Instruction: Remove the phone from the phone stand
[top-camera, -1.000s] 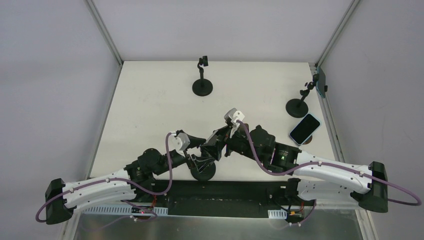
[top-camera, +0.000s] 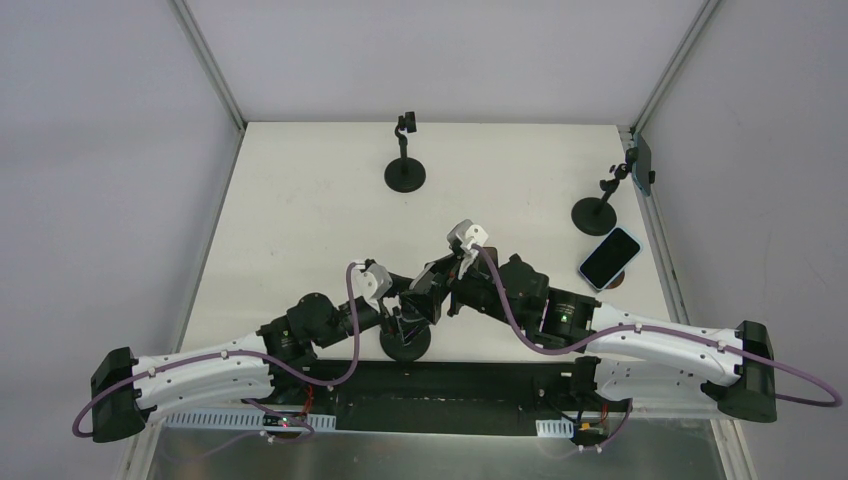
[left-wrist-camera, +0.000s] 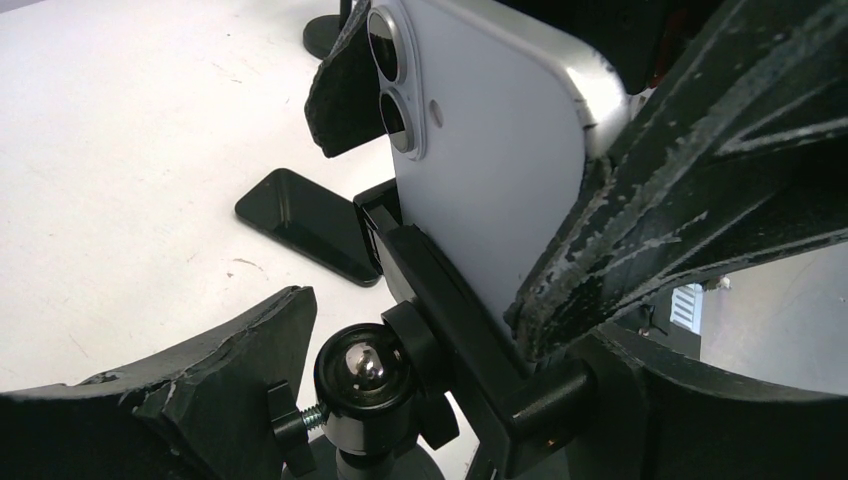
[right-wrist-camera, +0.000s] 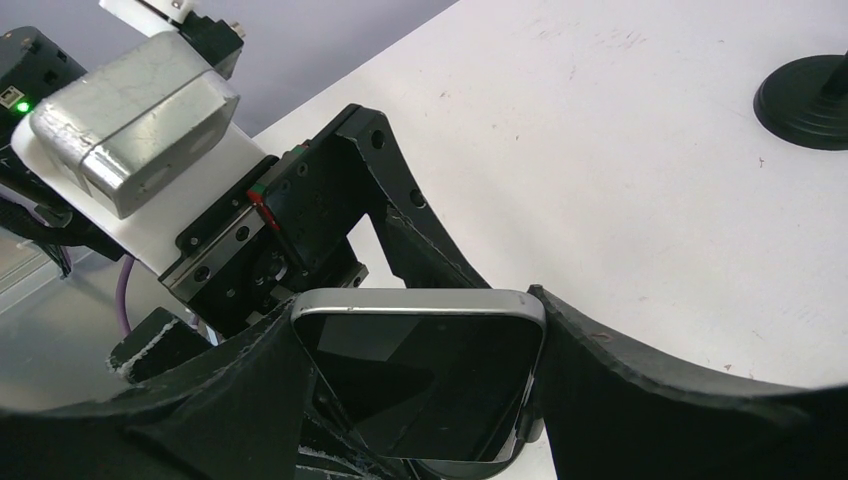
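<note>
A silver phone (left-wrist-camera: 490, 150) with a dual camera sits in the clamp (left-wrist-camera: 460, 360) of a black stand, whose round base (top-camera: 404, 345) is at the table's front centre. My right gripper is shut on the phone from above, its dark screen facing up in the right wrist view. My left gripper stands open lower down, its fingers either side of the stand's ball joint (left-wrist-camera: 365, 375) and clamp, below the phone. The top view is crowded there, with both grippers hiding the phone.
An empty stand (top-camera: 405, 175) is at the back centre, another stand (top-camera: 594, 215) at the right. A phone (top-camera: 609, 258) lies on the right of the table, and a black phone (left-wrist-camera: 300, 220) shows beyond the clamp. The left of the table is clear.
My left gripper and forearm have shifted slightly in the top view, the wrist moving a little up and right around the stand. The right arm has hardly moved.
</note>
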